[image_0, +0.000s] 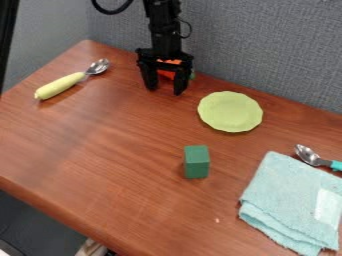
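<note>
The black gripper (166, 78) is lowered to the table at the back centre, in front of an orange object with a green end (170, 64), probably a carrot, which it largely hides. Whether its fingers are open or shut on anything cannot be made out.
A yellow corn or handle-like object (58, 86) and a spoon (96, 67) lie back left. A light green plate (230, 111) is right of the gripper. A green block (197, 161), a folded cloth (287, 205) and another spoon (305, 155) lie nearer or right. The front-left table is clear.
</note>
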